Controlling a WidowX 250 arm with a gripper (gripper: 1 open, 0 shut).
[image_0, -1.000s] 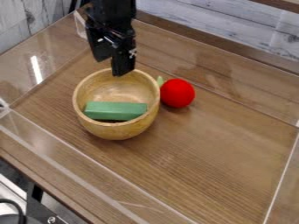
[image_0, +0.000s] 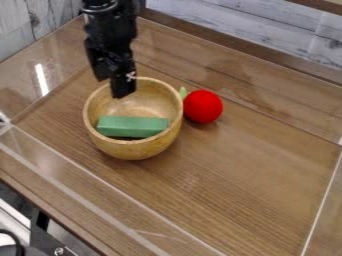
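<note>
My gripper (image_0: 110, 76) hangs open over the back-left rim of a wooden bowl (image_0: 170, 134), its dark fingers pointing down with nothing seen between them. A green block (image_0: 132, 126) lies in the front part of the bowl. A red round object (image_0: 203, 106), like a tomato, sits on the table just right of the bowl, with a small green bit at its left.
The wooden table (image_0: 254, 190) is clear to the right, in front and at the back right. A pale panel (image_0: 30, 25) stands at the back left, and dark cables show at the lower left edge.
My gripper has moved left, from above the back middle of the bowl to its back-left side. The bowl, green block and red object have stayed in place.
</note>
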